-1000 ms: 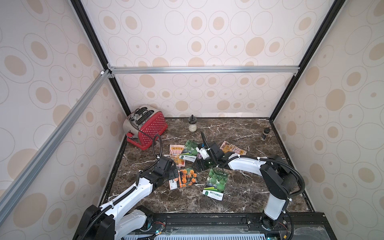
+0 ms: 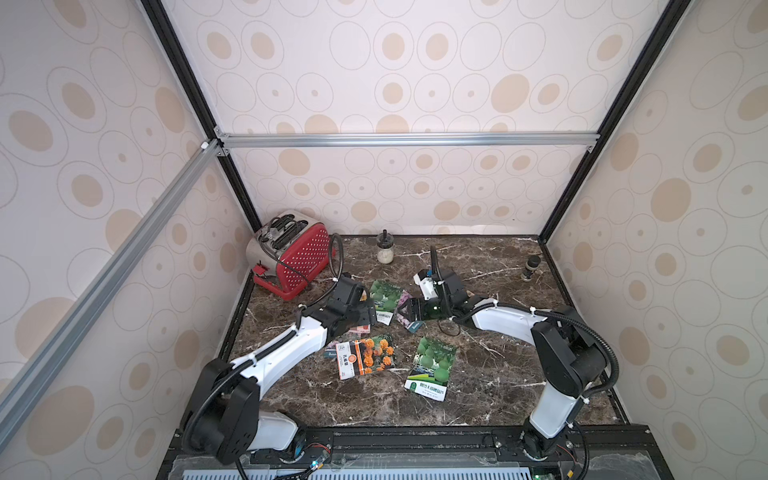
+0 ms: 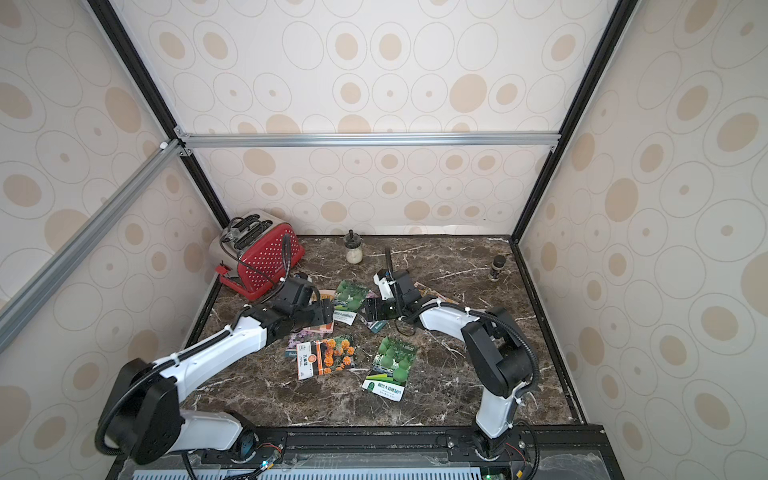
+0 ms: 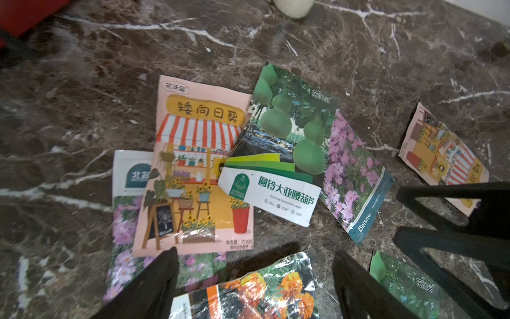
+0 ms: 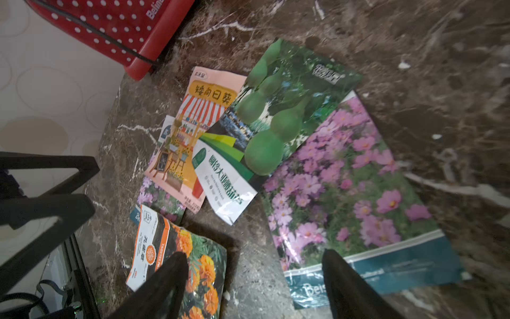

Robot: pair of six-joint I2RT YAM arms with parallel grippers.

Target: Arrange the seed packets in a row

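Observation:
Seed packets lie flat on the dark marble surface. In the left wrist view, an orange sunflower packet [image 4: 196, 170] partly covers a pink-flower packet [image 4: 124, 228]. A green gourd packet [image 4: 287, 138] overlaps that sunflower packet and another pink-flower packet [image 4: 350, 170]. Nearer lies the marigold packet [image 4: 265, 292]. A second gourd packet [image 2: 432, 364] is at front centre, and a second sunflower packet [image 4: 441, 154] lies apart to the right. My left gripper is open above the near packets. Also open, my right gripper hangs over the lower edge of the right-hand pink-flower packet [image 5: 345, 202]. Neither holds anything.
A red and grey dotted case [image 2: 292, 252] stands at the back left. A small jar [image 2: 385, 248] is at the back, and a dark-capped bottle [image 2: 530, 267] at the back right. Bare surface shows along the front and right. The two grippers are close together.
My left gripper has moved away from the front, from beside the marigold packet to over the sunflower packet. My right gripper has shifted slightly back and right, and its arm now hides the second sunflower packet.

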